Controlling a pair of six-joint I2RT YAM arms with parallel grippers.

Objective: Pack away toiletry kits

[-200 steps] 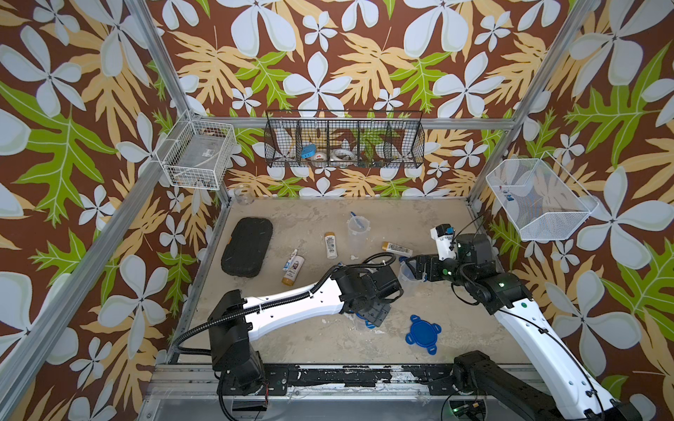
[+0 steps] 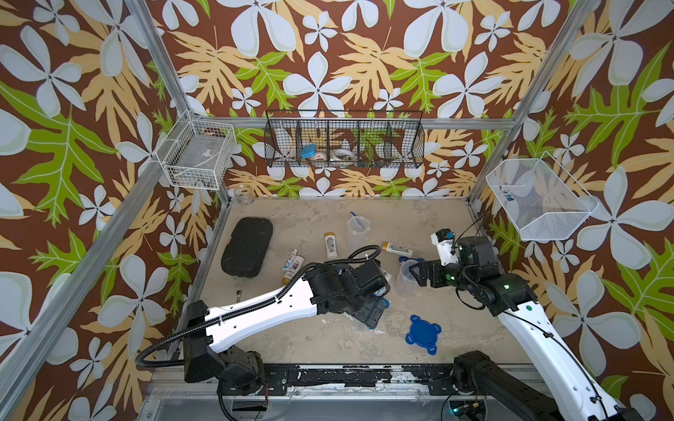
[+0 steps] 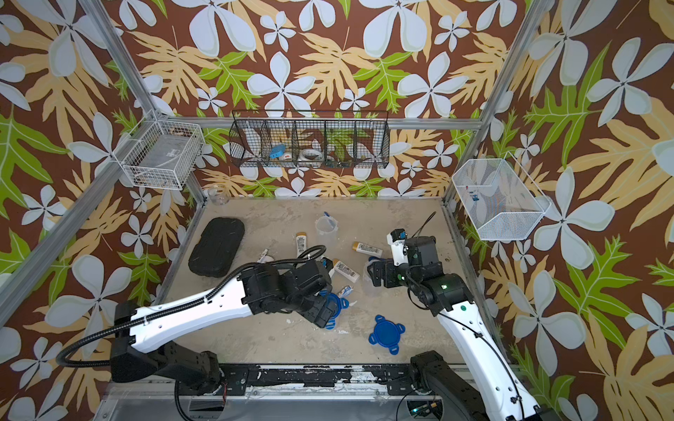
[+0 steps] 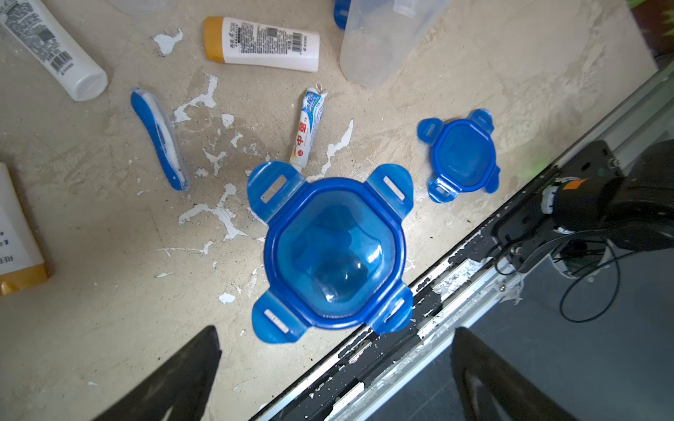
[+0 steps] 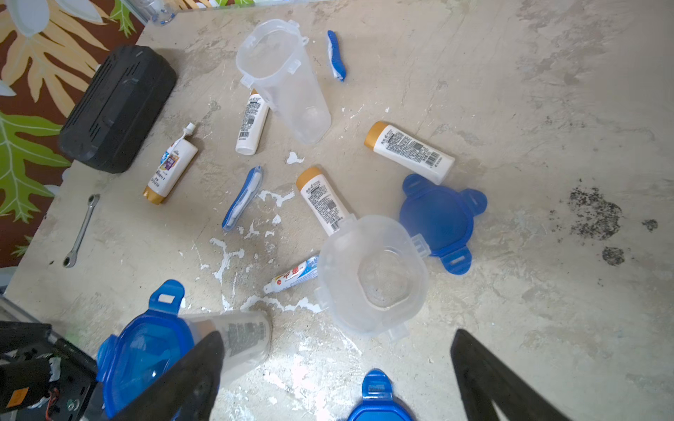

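Below my open left gripper, a blue-lidded clear cup sits centred in the left wrist view. My right gripper is open above an empty clear cup; another cup stands farther back. Blue lids lie loose on the table. Around them lie tubes with gold caps, a small toothpaste and blue-white toothbrushes.
A black case and a wrench lie at the left. Wire baskets hang on the sides, a divided black one at the back. The table's right part is fairly clear.
My left arm has shifted toward the front left, its gripper still over the middle front of the table. The right arm has moved very slightly.
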